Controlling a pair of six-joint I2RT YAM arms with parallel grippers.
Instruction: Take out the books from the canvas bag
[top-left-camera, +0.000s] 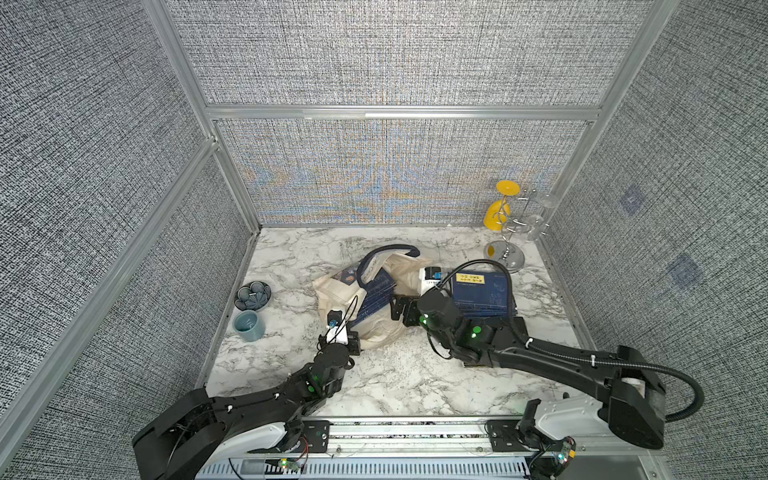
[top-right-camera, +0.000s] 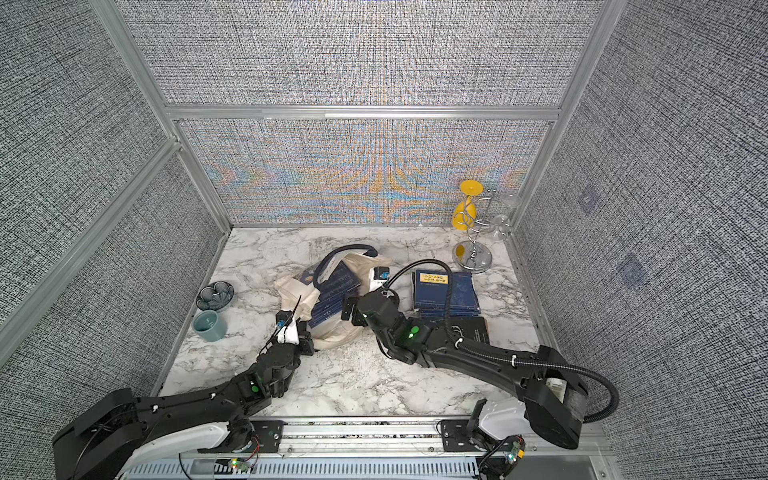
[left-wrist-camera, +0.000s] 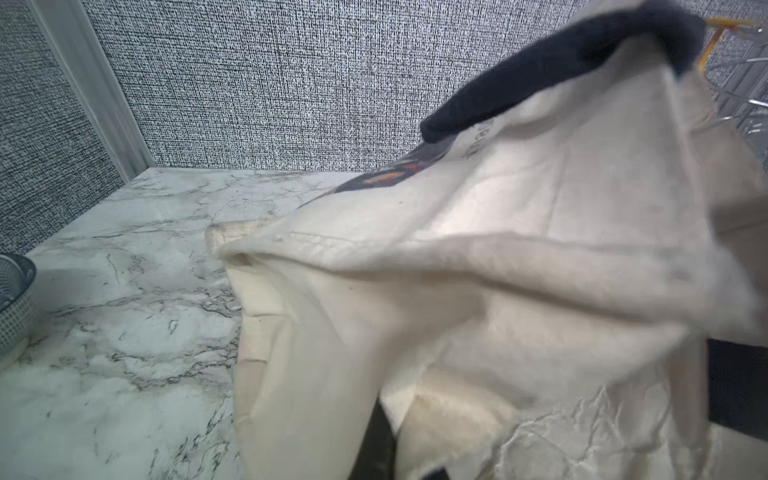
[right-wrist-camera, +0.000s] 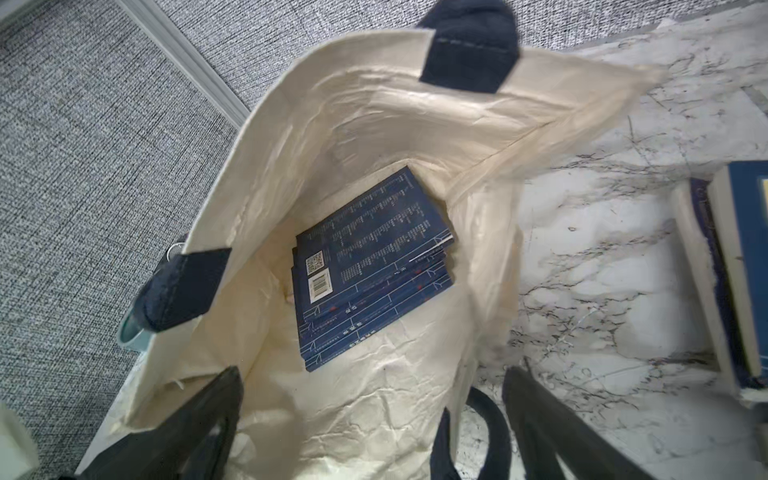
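Note:
The cream canvas bag (right-wrist-camera: 352, 416) with dark blue handles lies in the table's middle, its mouth facing my right wrist camera. Inside it, a few dark blue books (right-wrist-camera: 368, 232) lie stacked, fanned slightly. Beside the bag's right side, my right gripper (top-left-camera: 402, 310) is open, its fingers (right-wrist-camera: 552, 424) spread wide in front of the mouth with nothing between them. At the bag's front left edge, my left gripper (top-left-camera: 342, 342) is shut, pinching the bag's cloth; its fingertips show only low in the left wrist view. Blue books (top-right-camera: 444, 292) also rest on the table at right.
A black book (top-right-camera: 472, 328) lies in front of the blue ones, partly under my right arm. A metal rack with a yellow glass and a clear one stands back right. A bowl (top-left-camera: 253, 296) and a teal mug (top-left-camera: 249, 325) sit at left. The front table is clear.

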